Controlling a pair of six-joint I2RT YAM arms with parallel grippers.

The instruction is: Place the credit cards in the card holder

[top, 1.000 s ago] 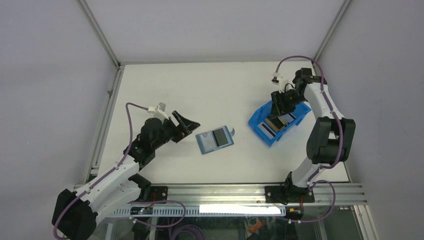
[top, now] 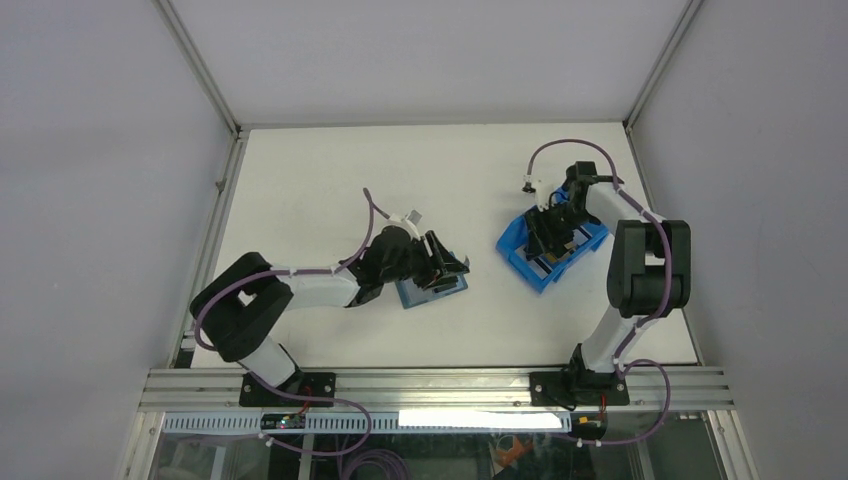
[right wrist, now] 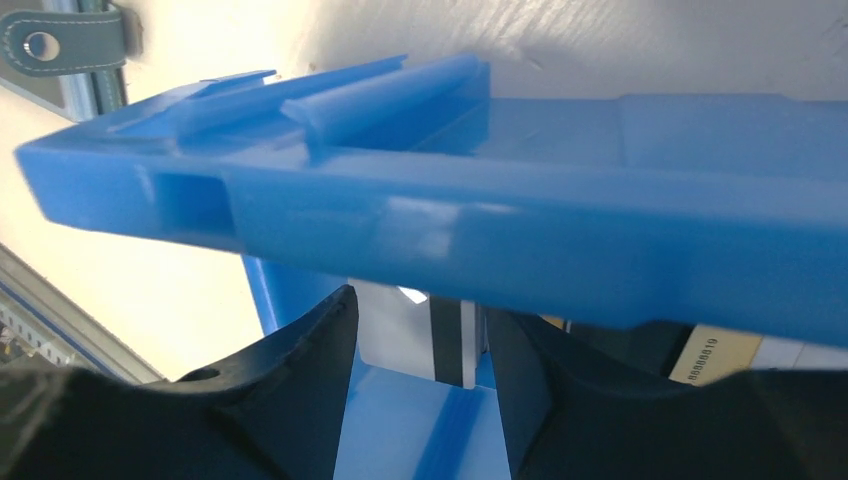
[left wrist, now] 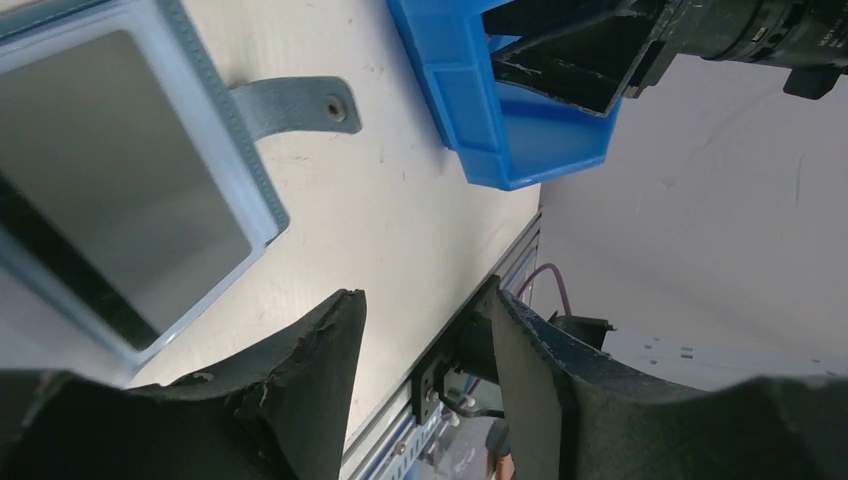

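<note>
The grey-blue card holder lies open-faced on the table, partly covered by my left gripper. In the left wrist view its grey panel and snap strap show to the left of that gripper's fingers, which are apart with nothing between them. The blue tray holds several cards. My right gripper is open inside it. A silver card with a black stripe shows in the gap between its fingertips; contact cannot be told. Other cards lie to its right, partly hidden by the tray rim.
The tray's raised blue wall crosses close in front of the right wrist camera. Bare table separates holder and tray, and the back of the table is clear. A metal rail runs along the front edge.
My left gripper has moved right, from left of the holder to over it. The right gripper has shifted left and toward the front, over the cards in the tray. Holder and tray have stayed put.
</note>
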